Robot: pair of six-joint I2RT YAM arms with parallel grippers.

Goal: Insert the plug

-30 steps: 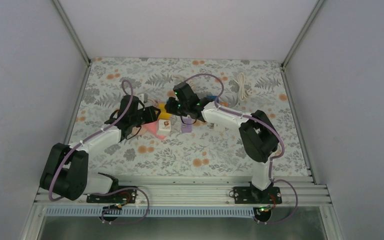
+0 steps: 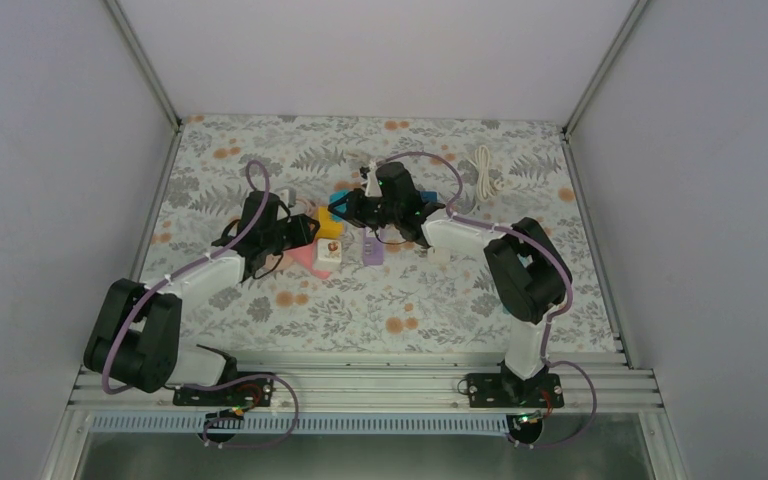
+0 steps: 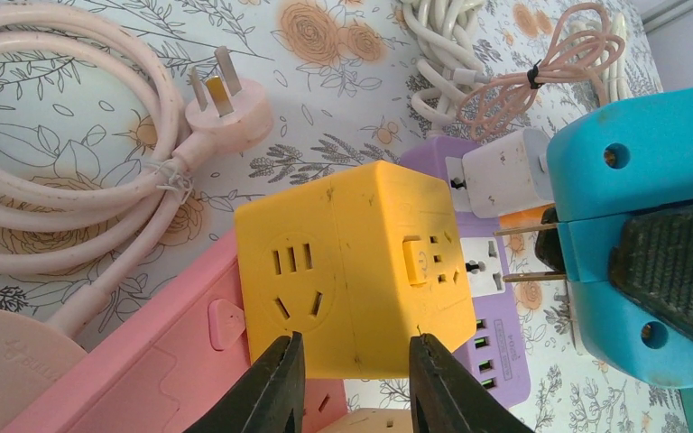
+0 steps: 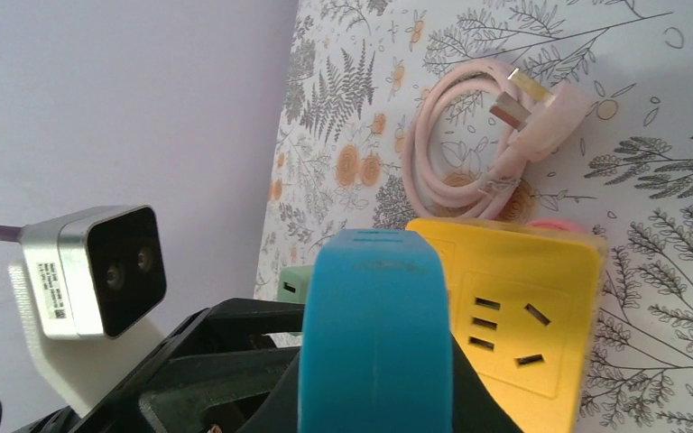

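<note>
A blue plug block with two metal pins is held in my right gripper (image 2: 350,208), which is shut on it; it fills the lower middle of the right wrist view (image 4: 374,343). In the left wrist view its pins point left toward the socketed face of a yellow cube (image 3: 325,271), apart from it. The yellow cube (image 4: 523,325) also shows sockets in the right wrist view. My left gripper is just in front of the yellow cube, its fingers apart with nothing clearly between them.
A pink block (image 3: 153,361), a purple power strip (image 3: 501,343) with white plugs, coiled pink cable with plug (image 3: 235,117) and white cables (image 3: 442,45) crowd around the cube. The table's right side is freer.
The right gripper and blue block have shifted right and slightly up in the top view compared with a second ago. The left arm has barely moved.
</note>
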